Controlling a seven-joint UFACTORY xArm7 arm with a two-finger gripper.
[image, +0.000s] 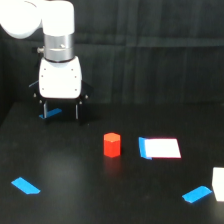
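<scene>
My white gripper (60, 99) hangs at the upper left, its dark fingers apart above a blue strip (50, 114) on the black table, with nothing seen between them. A red hexagonal prism (111, 145) sits in the middle of the table, to the right of and in front of the gripper.
A white card (164, 148) with blue and red edges lies at the right. Blue strips lie at the front left (25, 185) and front right (197, 194). A white object (218, 182) is cut off at the right edge. The front middle is clear.
</scene>
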